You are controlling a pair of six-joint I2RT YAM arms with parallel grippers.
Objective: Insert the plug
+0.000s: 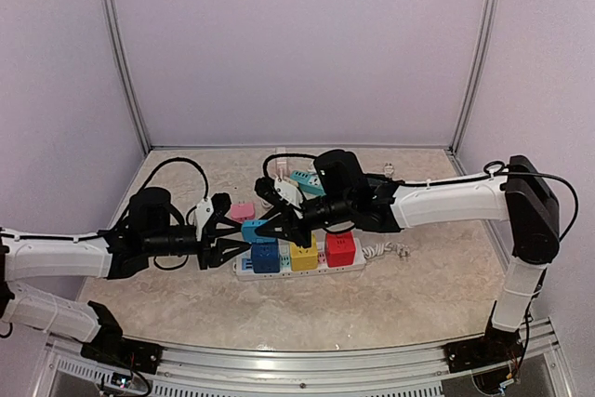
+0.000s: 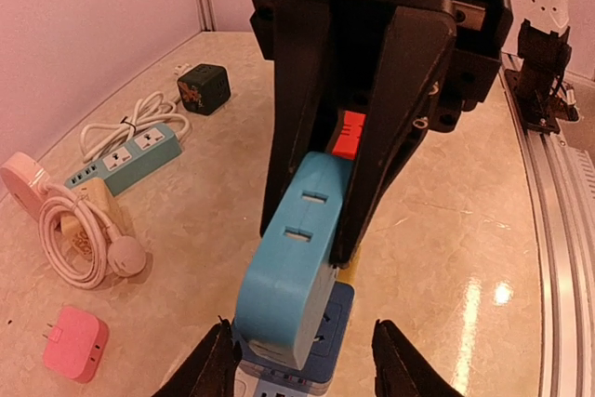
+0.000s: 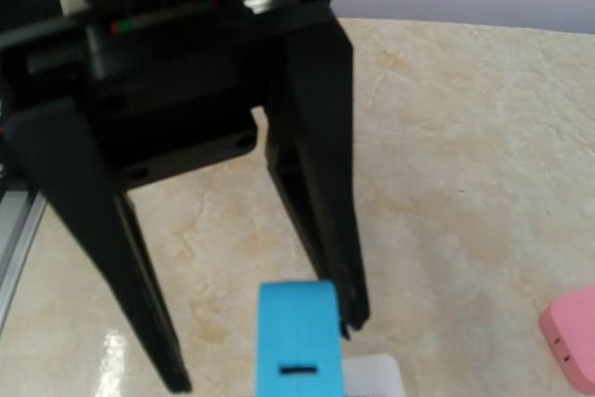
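Note:
A light blue plug block (image 2: 279, 276) is clamped between the fingers of my right gripper (image 1: 267, 228). In the top view it appears just above the dark blue block (image 1: 265, 258), which sits at the left end of the white power strip (image 1: 244, 273). From the left, my left gripper (image 1: 241, 237) faces the free end of the light blue block. Its fingertips (image 2: 216, 352) stand apart on either side of that end in the left wrist view, with a gap showing. The right wrist view shows the block (image 3: 299, 332) in front of the left gripper's spread fingers. The block's underside is hidden.
A yellow block (image 1: 303, 257) and a red block (image 1: 340, 250) also sit on the strip. Behind lie a pink block (image 1: 243, 211), a teal strip (image 2: 130, 157) and a black cube (image 2: 204, 88). The front of the table is clear.

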